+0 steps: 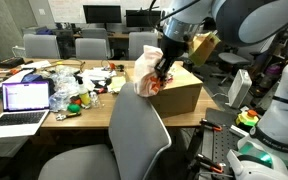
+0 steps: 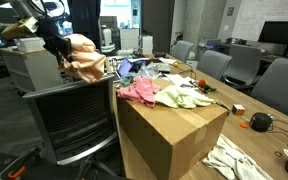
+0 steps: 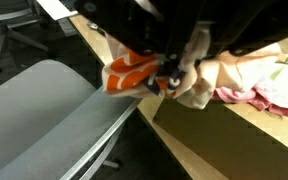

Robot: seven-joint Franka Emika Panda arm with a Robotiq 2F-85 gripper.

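Observation:
A peach-coloured cloth with orange markings (image 3: 132, 76) hangs bunched from my gripper (image 1: 165, 68), which is shut on it. In exterior view 1 the cloth (image 1: 148, 72) hangs just above the top of the grey chair's back (image 1: 136, 128). Exterior view 2 shows the cloth (image 2: 85, 60) spread below the gripper, close over the chair back (image 2: 74, 118). The fingertips are mostly hidden by fabric in the wrist view. A pink cloth (image 2: 138, 91) and a pale green cloth (image 2: 182, 97) lie on the cardboard box (image 2: 189, 132).
A white cloth (image 2: 234, 160) lies on the table beside the box. Behind the chair, the wooden table (image 1: 84, 118) carries an open laptop (image 1: 24, 103) and several small items. Floor shows between the chair and the robot base.

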